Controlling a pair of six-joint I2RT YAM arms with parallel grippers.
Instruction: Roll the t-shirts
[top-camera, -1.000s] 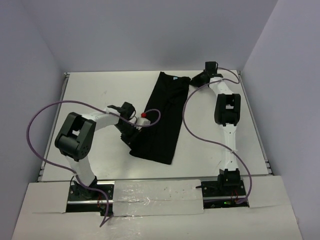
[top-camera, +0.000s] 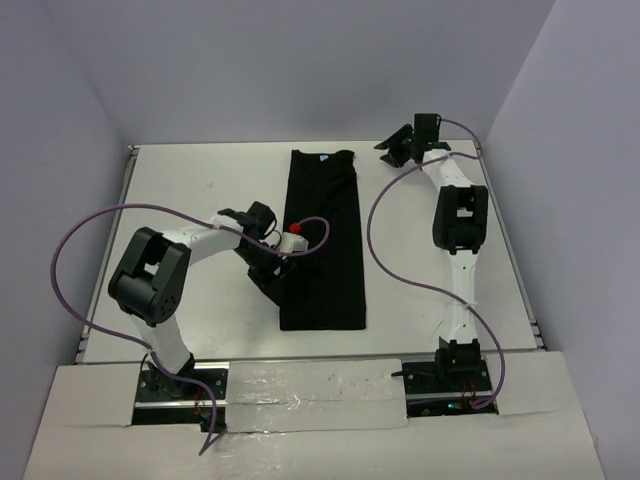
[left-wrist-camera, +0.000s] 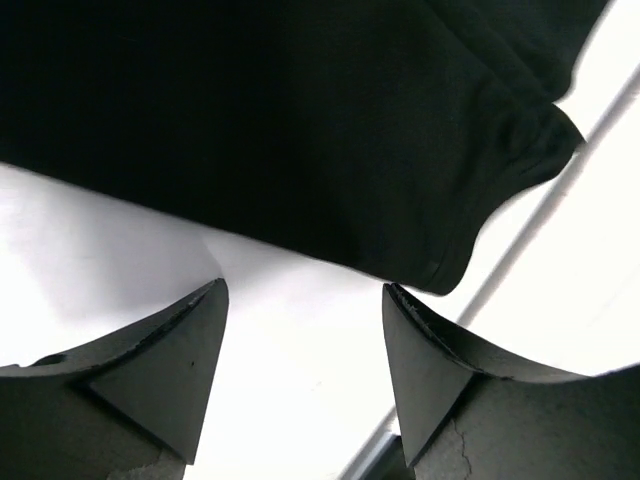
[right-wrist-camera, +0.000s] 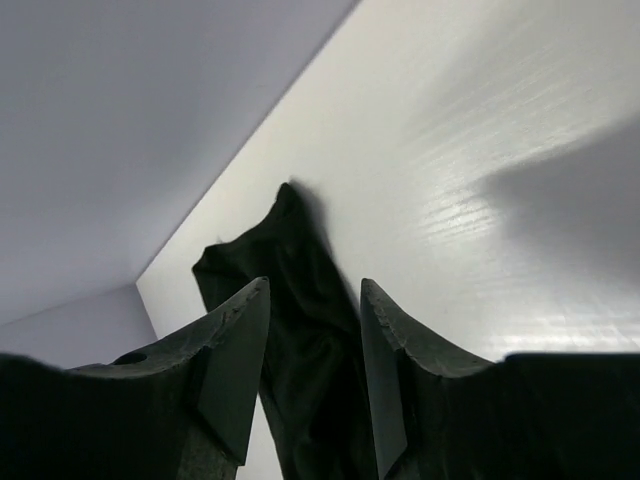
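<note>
A black t-shirt (top-camera: 335, 270), folded into a long narrow strip, lies lengthwise on the white table, its far end by the back edge. My left gripper (top-camera: 266, 287) is open at the strip's near left side; in the left wrist view the shirt's edge (left-wrist-camera: 400, 200) lies just beyond the parted fingers (left-wrist-camera: 190, 350), with bare table between them. Off to the right of the shirt's far end, my right gripper (top-camera: 382, 152) stands open. In the right wrist view the shirt's far end (right-wrist-camera: 285, 240) is visible past the spread fingers, apart from them as the top view shows.
Bare white table (top-camera: 410, 230) extends on the shirt's right, with more clear room at the back left. Walls rise behind and at both sides. A cable loops over the table from each arm.
The shirt's far end has shifted left, so the slanted strip now lies nearly straight. My right gripper has come away from that end. The left gripper shifted right.
</note>
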